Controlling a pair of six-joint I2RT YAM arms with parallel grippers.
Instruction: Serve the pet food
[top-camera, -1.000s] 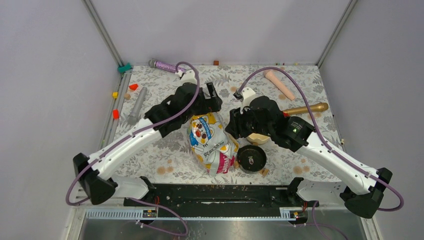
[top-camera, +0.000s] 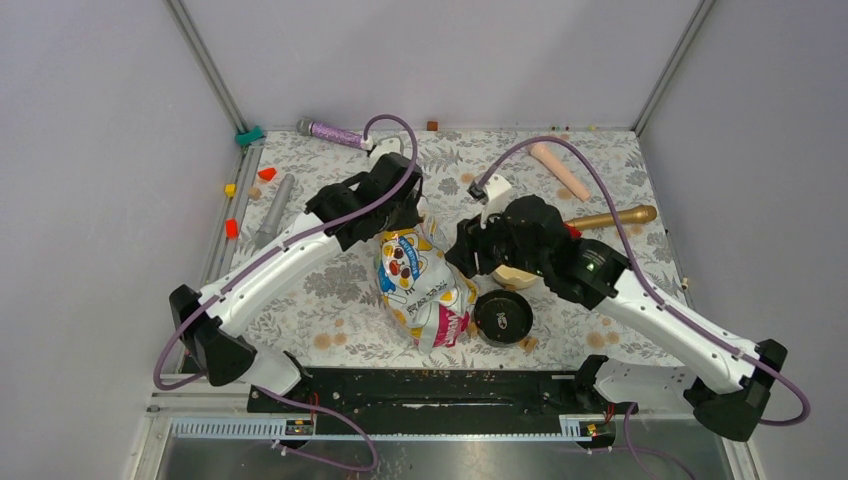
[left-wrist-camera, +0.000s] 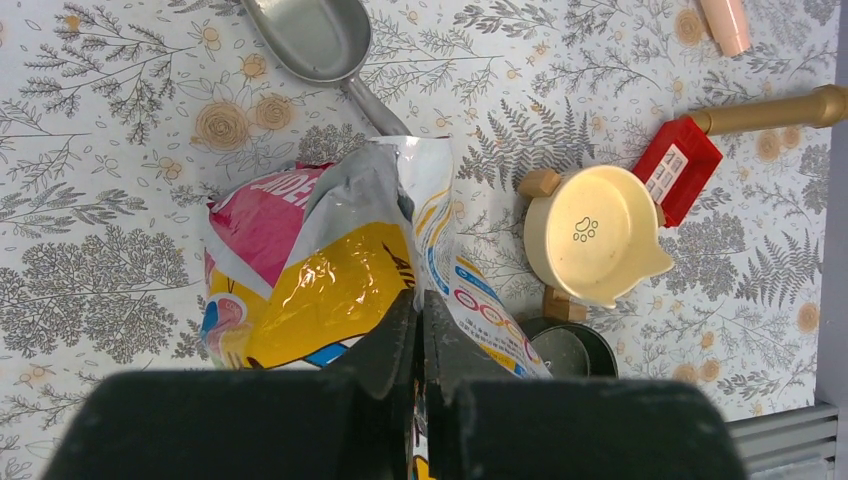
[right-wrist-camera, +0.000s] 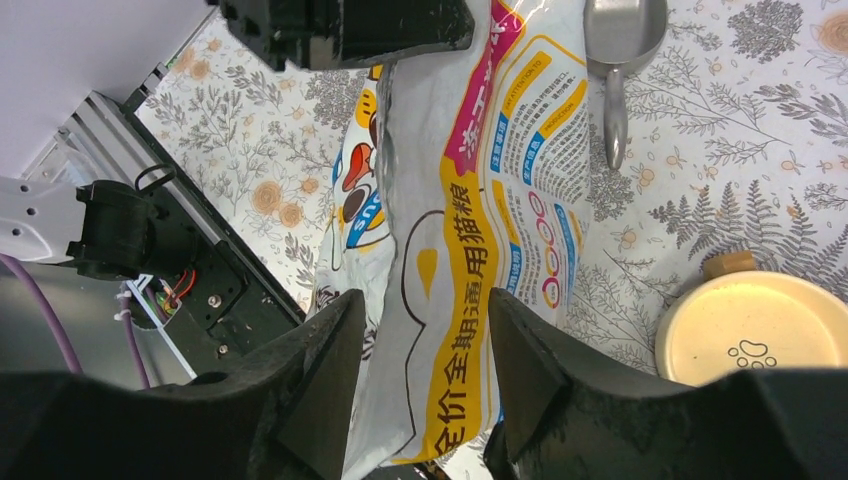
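A crumpled bag of pet food (top-camera: 428, 290) stands at the middle front of the table, printed yellow, white and pink. My left gripper is shut on the bag's top edge, and the plastic folds gather at its fingertips. On the bag's right side, my right gripper is open, its fingers apart with the bag's printed face showing between them; contact is unclear. A cream bowl (left-wrist-camera: 590, 228) with a paw print and a black bowl (top-camera: 503, 316) are to the right of the bag. Behind the bag lies a grey metal scoop (left-wrist-camera: 322, 45).
Small wooden blocks (left-wrist-camera: 540, 183) touch the cream bowl. Beside it lies a red block-headed tool with a gold handle (top-camera: 618, 217). A peach rod (top-camera: 560, 170) and a purple microphone (top-camera: 335, 134) rest at the back. Patches of bare table are at the front right.
My left gripper has turned and drawn in from right of the bag's top to directly over it, shutting there. The bag's top is now pulled up and narrowed. The right arm has barely shifted.
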